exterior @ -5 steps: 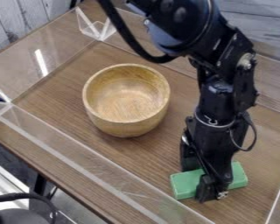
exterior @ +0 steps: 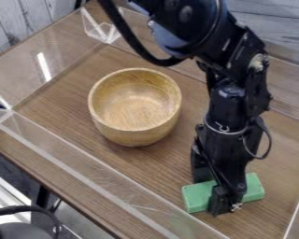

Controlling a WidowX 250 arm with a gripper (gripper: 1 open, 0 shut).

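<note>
A green rectangular block (exterior: pixel 250 189) lies on the wooden table at the lower right. My black gripper (exterior: pixel 219 192) reaches down onto it from the top of the view, its lower end over the middle of the block and hiding part of it. I cannot make out whether the fingers grip the block or how wide they stand.
A round wooden bowl (exterior: pixel 109 103) sits left of the gripper. The wooden table (exterior: pixel 64 75) is otherwise mostly bare, with clear plastic pieces along its edges. Black cables and a metal frame show at the lower left corner.
The gripper has shifted very slightly over the green block, which stays in about the same place.
</note>
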